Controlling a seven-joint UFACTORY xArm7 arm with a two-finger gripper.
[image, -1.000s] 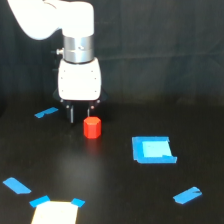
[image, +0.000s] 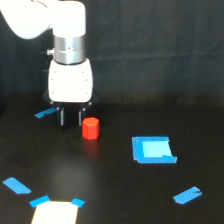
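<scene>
A small red block (image: 91, 129) sits on the black table, left of the middle of the view. My gripper (image: 71, 122) points down just to its left, its two dark fingers spread apart. Between them I see only dark background. The right finger is close to the block's left side; whether they touch, I cannot tell.
A pale blue square (image: 156, 149) framed in blue tape lies to the right. At the front left is a pale sheet (image: 54, 213) with blue tape at its corners. Other tape strips (image: 187, 195) mark the table, and its middle is open.
The arm and gripper have shifted left. The red block has stayed nearly in place, though its outline looks slightly turned.
</scene>
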